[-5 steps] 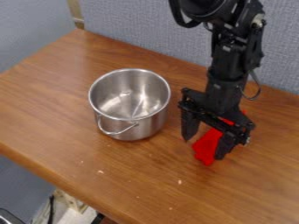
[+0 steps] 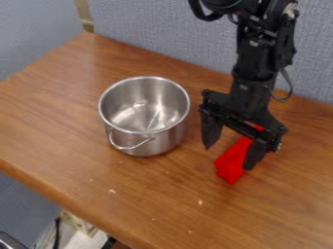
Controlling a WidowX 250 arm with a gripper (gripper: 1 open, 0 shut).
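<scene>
My black gripper (image 2: 237, 132) is open, its fingers spread on either side over a red object (image 2: 235, 160) lying on the wooden table (image 2: 130, 195). The red object is partly hidden under the gripper, so its full shape cannot be made out. Left of the gripper stands a steel pot (image 2: 143, 116) with a wire handle on its near side.
Bare wood surrounds the pot and the red object, with wide free room at the upper left and in front. A grey wall (image 2: 169, 29) runs along the back. The table's edge shows at the lower left.
The arm and gripper have shifted only slightly over the red object, which shows a little differently beneath the fingers. The pot has not moved.
</scene>
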